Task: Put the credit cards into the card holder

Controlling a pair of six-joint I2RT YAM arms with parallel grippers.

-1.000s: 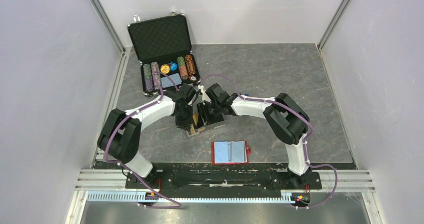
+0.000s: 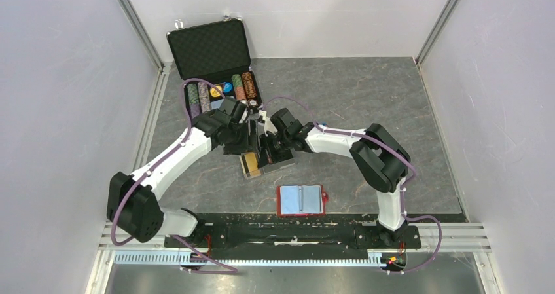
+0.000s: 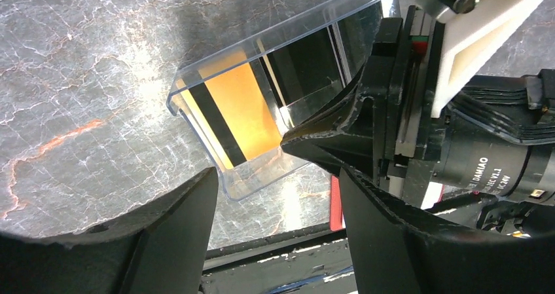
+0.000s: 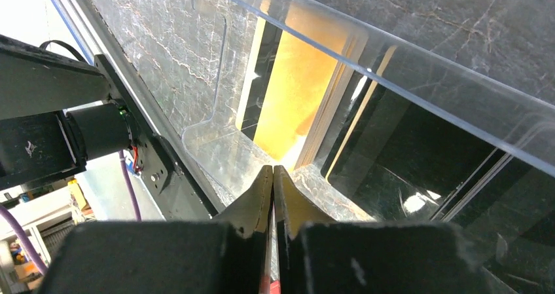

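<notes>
A clear tray (image 3: 196, 78) lies on the grey surface, holding gold cards with a black stripe (image 3: 245, 107) at one end and black cards (image 3: 307, 68) alongside. My left gripper hangs above the tray, fingers apart and nothing between them. Shut, with no card showing in its fingers, my right gripper has its tips at the tray's edge near the gold cards (image 4: 294, 78). Whether those tips touch the tray is unclear. In the top view, a red-edged holder with pale blue panels (image 2: 300, 200) lies open near the front edge, clear of both grippers.
An open black case (image 2: 209, 48) with poker chips stands at the back left, close behind the left arm. Both arms crowd over the tray. The surface's right side and back right (image 2: 366, 88) are mostly bare.
My left gripper has drawn back and to the left, uncovering more of the tray's gold cards. My right arm has barely moved, and the red-edged holder lies where it was.
</notes>
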